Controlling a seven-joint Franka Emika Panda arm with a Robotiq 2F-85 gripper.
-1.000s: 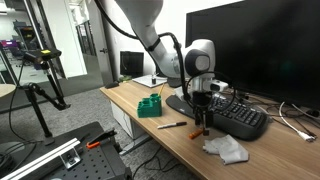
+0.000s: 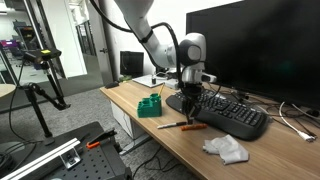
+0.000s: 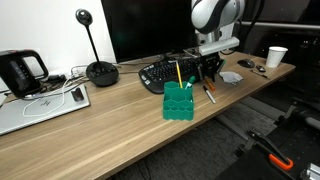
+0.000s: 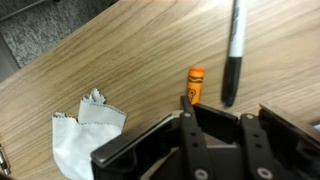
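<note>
An orange crayon-like stick with dark print points away from my gripper in the wrist view; its near end is hidden by the fingers. The gripper is shut, low over the table, and nothing shows clearly between its fingers. In exterior view 1 the orange stick lies on the wood, just below the gripper. A dark marker with a grey barrel lies beside it, to the right in the wrist view. The green holder stands farther left, with pens in it.
A crumpled white cloth lies on the near right side of the table. Behind the arm are a black keyboard and a large monitor. Bare wood stretches left of the holder in exterior view 2.
My gripper has moved left, away from the cloth and toward the dark marker. The orange stick sits farther back and has turned from slanted to nearly sideways. Cloth and holder are unmoved.
</note>
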